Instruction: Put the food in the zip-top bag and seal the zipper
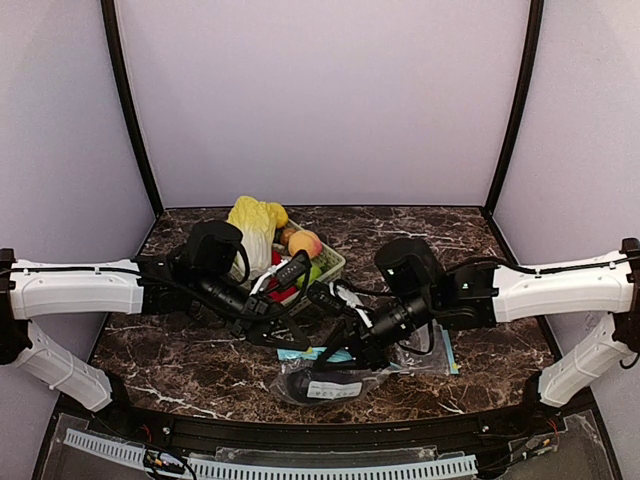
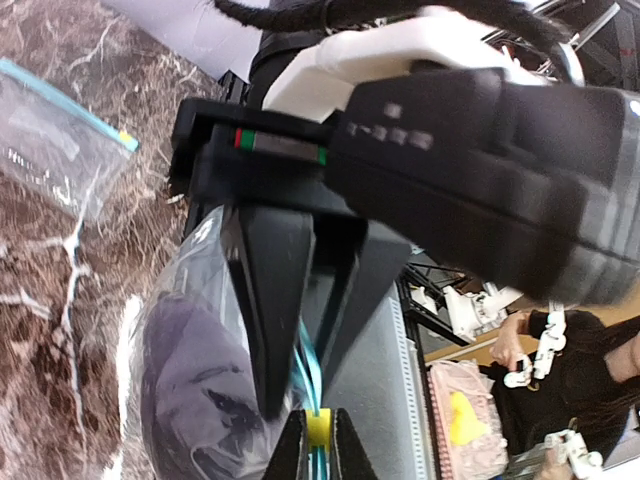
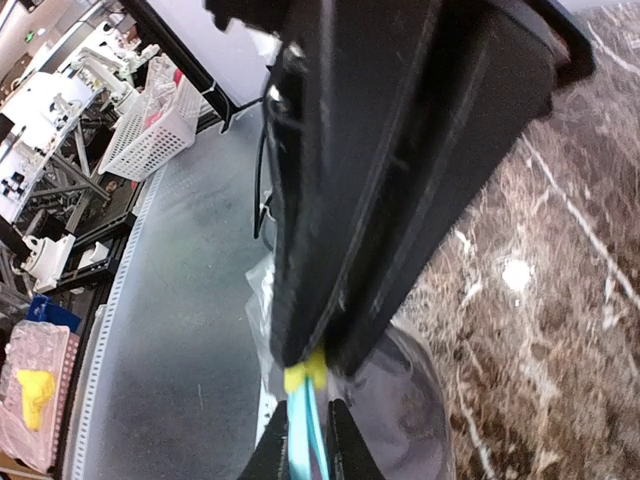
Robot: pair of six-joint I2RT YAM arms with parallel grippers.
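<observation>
A clear zip top bag [image 1: 284, 386] with a white label lies at the table's front, a dark purple food item [image 2: 195, 370] inside it. Its light blue zipper strip [image 3: 300, 430] carries a yellow slider [image 2: 318, 428]. My left gripper is shut on that slider. Close by, my right gripper straddles the blue strip, its fingers [image 2: 268, 330] apart and not clamped on it. In the top view the two grippers nearly meet over the bag's mouth, hiding part of the strip.
Behind the left arm, a basket [image 1: 334, 268] holds a cabbage [image 1: 252, 222], a peach [image 1: 305, 243] and other produce. A second flat clear bag [image 2: 45, 145] lies to the right. The marble table is clear at the back right.
</observation>
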